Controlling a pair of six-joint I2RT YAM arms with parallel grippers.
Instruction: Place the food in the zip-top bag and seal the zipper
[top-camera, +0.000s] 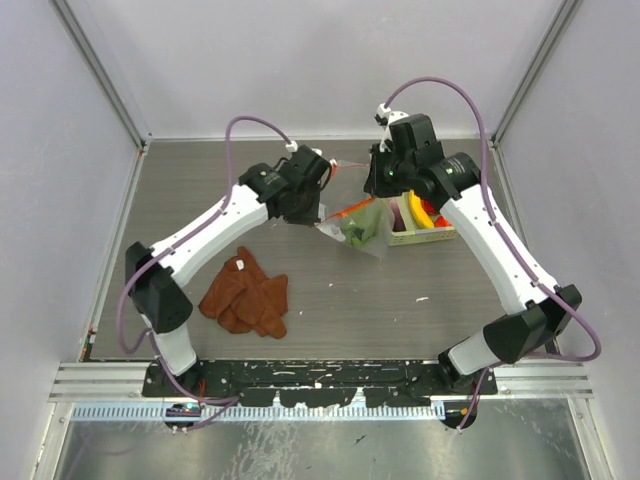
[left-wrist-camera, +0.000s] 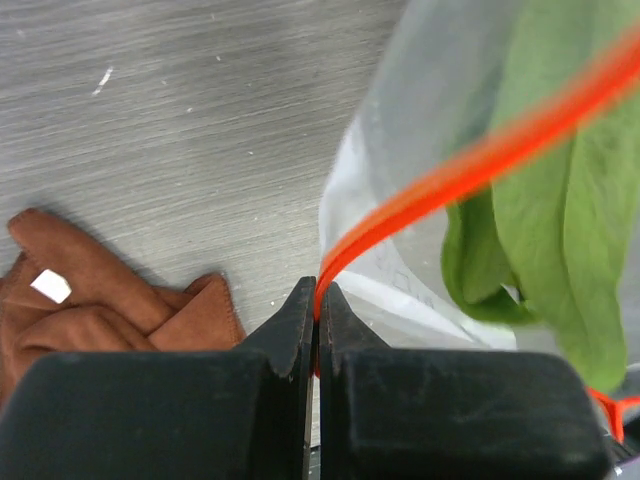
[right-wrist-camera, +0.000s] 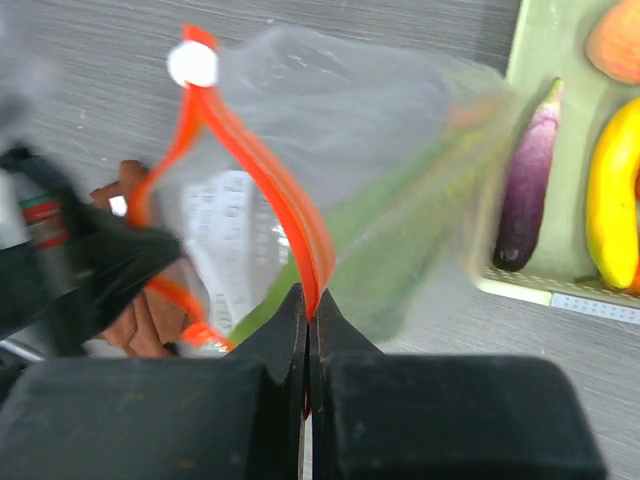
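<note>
The zip top bag (top-camera: 360, 230) hangs between both grippers, its orange zipper strip visible, a green food item inside. My left gripper is shut on one zipper edge at the bag's mouth. My right gripper is shut on the other end of the orange zipper edge. In the right wrist view, a white slider tab (right-wrist-camera: 192, 62) sits at the strip's upper end.
A green crate (top-camera: 420, 235) behind the right arm holds an eggplant (right-wrist-camera: 528, 180), a banana (right-wrist-camera: 612, 185) and other foods. A brown cloth (top-camera: 245, 298) lies at the left front. The table's front middle is clear.
</note>
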